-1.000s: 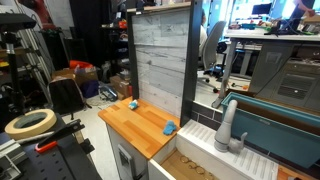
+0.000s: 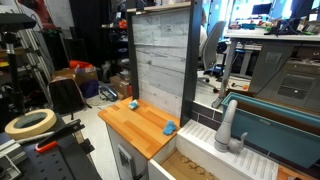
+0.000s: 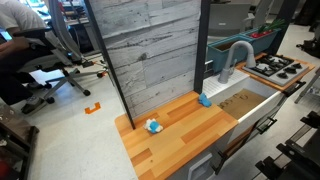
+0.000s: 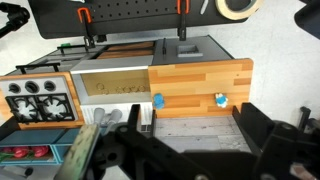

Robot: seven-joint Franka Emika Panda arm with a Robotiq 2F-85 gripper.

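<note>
A blue object (image 3: 204,100) lies on the wooden counter (image 3: 178,133) near the sink side. Farther along the wood sits a blue-and-white object (image 3: 153,125), close to the counter's other end. In the wrist view, the plain blue object (image 4: 158,101) and the blue-and-white object (image 4: 221,100) both show on the wood below the camera. My gripper appears at the bottom of that view with its dark fingers spread apart. It looks open, with nothing visible between the fingers, and stands well above the counter. Neither exterior view clearly shows the gripper.
Beside the wood is a white sink (image 2: 200,157) with a grey faucet (image 2: 228,126). A stove (image 3: 274,67) stands past it. The back panel (image 3: 163,55) rises behind the counter. A tape roll (image 4: 237,8) lies on the dark surface opposite. Much of the wood is clear.
</note>
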